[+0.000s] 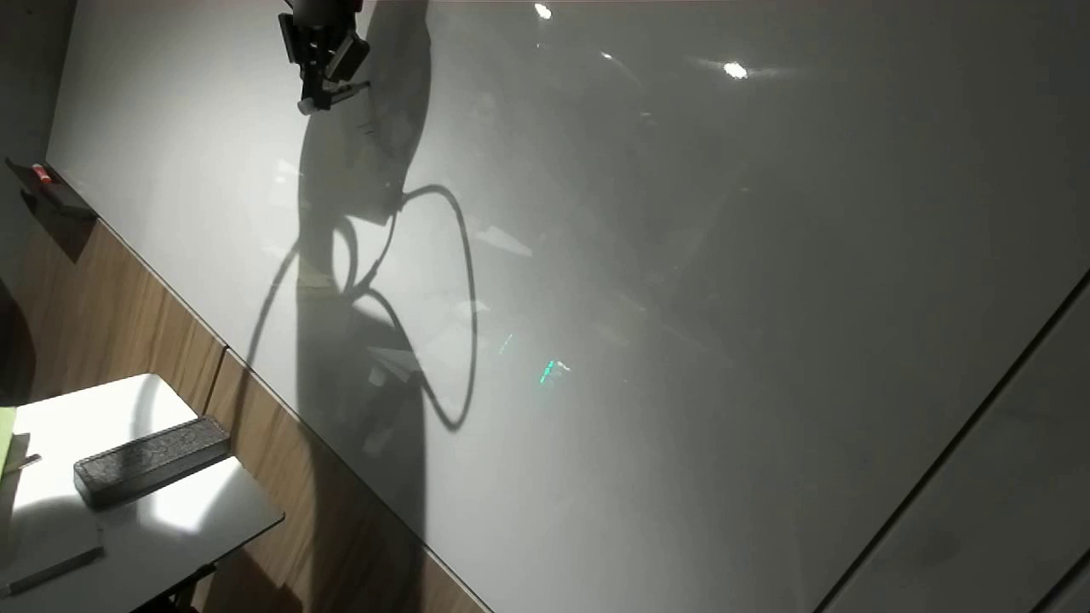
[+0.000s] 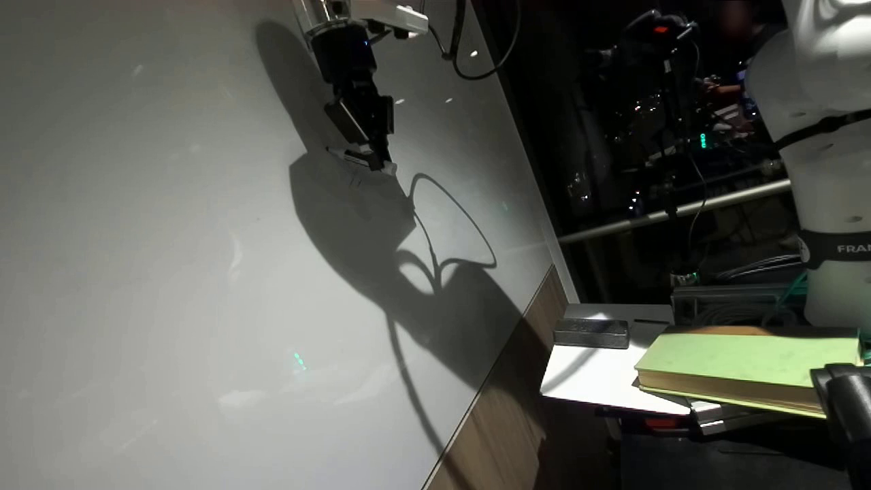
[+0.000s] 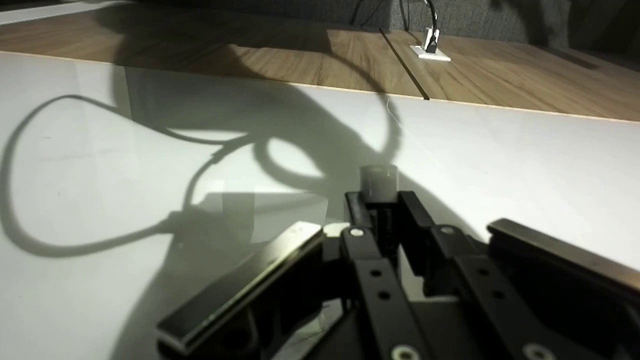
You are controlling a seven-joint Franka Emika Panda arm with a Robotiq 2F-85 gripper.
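A whiteboard marker [image 2: 352,156] with a pale end is pinched in my gripper [image 2: 373,160], which is shut on it. In the wrist view the marker's pale round end [image 3: 379,183] sticks out past the fingertips, while the rest is hidden by the fingers. The marker's thin dark tip points toward the large whiteboard [image 2: 163,286]; I cannot tell if it touches. Just below the tip, faint short strokes [image 2: 355,180] show on the board within the arm's shadow. In exterior view 1 my gripper [image 1: 324,97] is at the top left of the board.
A dark eraser [image 1: 153,460] lies on a small white table [image 1: 230,516] below the board. Beside it rests a green book [image 2: 743,355]. A red marker [image 1: 42,174] sits in a dark tray [image 1: 66,197] at the board's edge. Most of the board is clear.
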